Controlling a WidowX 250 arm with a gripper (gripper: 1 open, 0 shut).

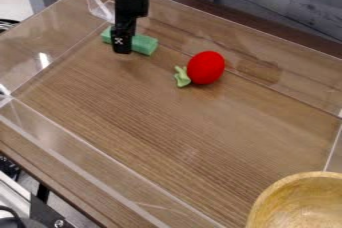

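Observation:
My gripper (122, 42) reaches down from the top of the view onto a green block (139, 44) lying on the wooden table near the back left. Its dark fingers are over the block's middle; whether they grip it is unclear. A red object (206, 68) with a light green part (182, 77) lies to the right.
A yellow bowl (301, 207) sits at the front right corner, partly cut off. Much of the wooden table (160, 152) is clear. Cables show beyond the table's edges at the left.

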